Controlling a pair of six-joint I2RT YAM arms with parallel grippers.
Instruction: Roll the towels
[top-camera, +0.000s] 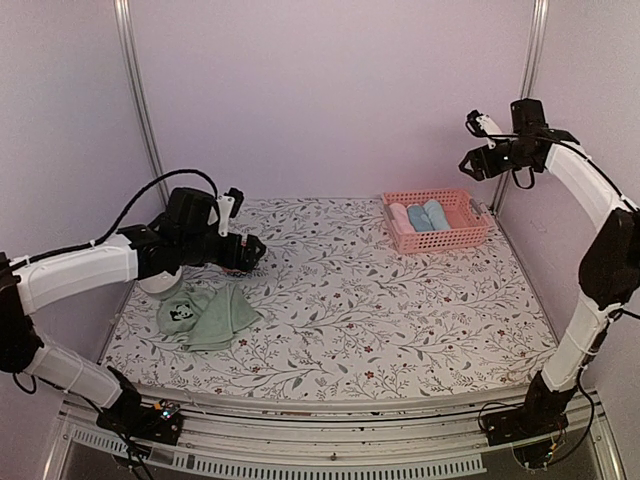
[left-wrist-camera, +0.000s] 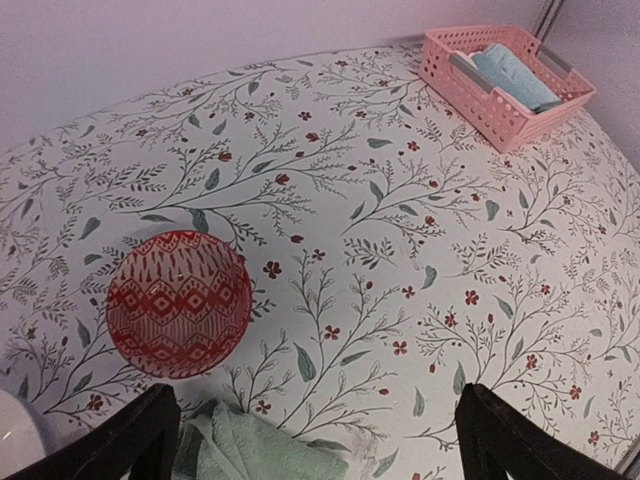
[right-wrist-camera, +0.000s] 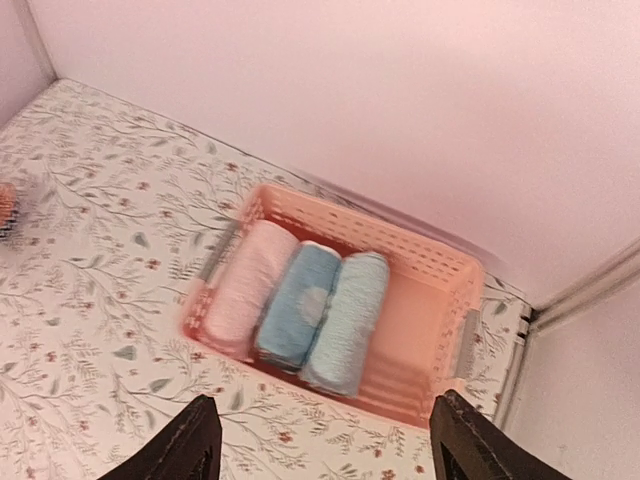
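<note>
A pink basket (top-camera: 437, 241) stands at the back right. Inside it lie a pink rolled towel (right-wrist-camera: 250, 285), a blue rolled towel (right-wrist-camera: 297, 308) and a lighter blue rolled towel (right-wrist-camera: 348, 318), side by side, with bare floor to their right. Unrolled green cloth (top-camera: 222, 318) lies loosely at the left of the table, and a dark printed figure shows on it. Above the table's left part hangs my left gripper (top-camera: 254, 252), open and empty. My right gripper (top-camera: 471, 165) is raised above the basket, its fingers (right-wrist-camera: 185, 440) apart with nothing between them.
A round red patterned bowl (left-wrist-camera: 180, 305) stands beyond the green cloth, largely hidden by my left arm in the top view. Left of it is a white bowl (top-camera: 160, 284). The flowered table's middle and front are clear. Walls close in at the back and sides.
</note>
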